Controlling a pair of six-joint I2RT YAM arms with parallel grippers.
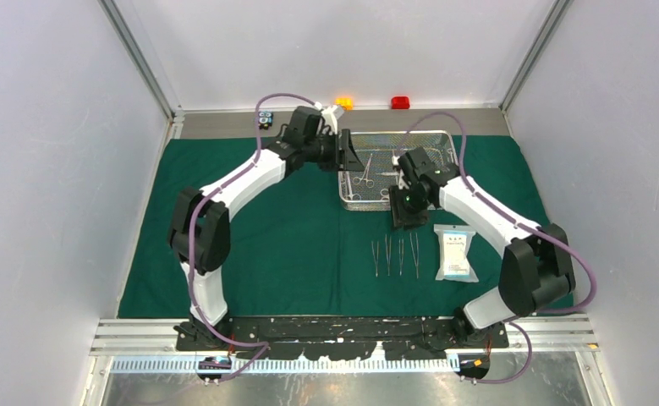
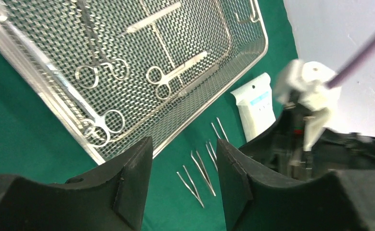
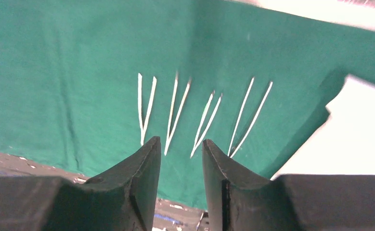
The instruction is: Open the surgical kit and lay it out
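Observation:
A metal mesh tray (image 1: 368, 205) at the back holds scissors-like instruments (image 2: 165, 79) and other tools. My left gripper (image 1: 349, 166) is over the tray's left end, its fingers apart and empty. Four tweezers (image 3: 172, 115) lie in a row on the green cloth in front of the tray. My right gripper (image 1: 409, 218) is above them, near the tray's front edge, fingers apart with nothing between them. A white sealed packet (image 1: 454, 254) lies right of the tweezers.
The green cloth (image 1: 283, 254) is clear on the left and centre. A yellow object (image 1: 343, 103), a red block (image 1: 400, 102) and a small dark object (image 1: 266, 120) sit along the back ledge.

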